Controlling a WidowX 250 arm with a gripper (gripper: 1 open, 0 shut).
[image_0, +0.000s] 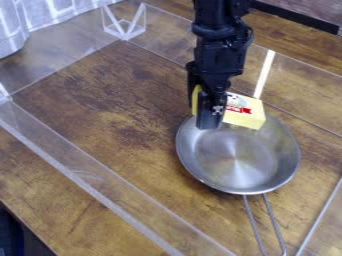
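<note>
My black gripper (211, 105) hangs at the back-left rim of a steel pan (238, 158), shut on a pale yellow box with a red label that shows plainly to the right of its fingers. The pale yellow box with a red label (243, 114) is held over the back of the pan, sticking out to the right of the gripper. The pan's wire handle points toward the bottom right.
The wooden table (94, 100) is clear to the left. A clear plastic strip runs along its left and front. A white wire-like object (123, 24) sits at the back left, near white cloth.
</note>
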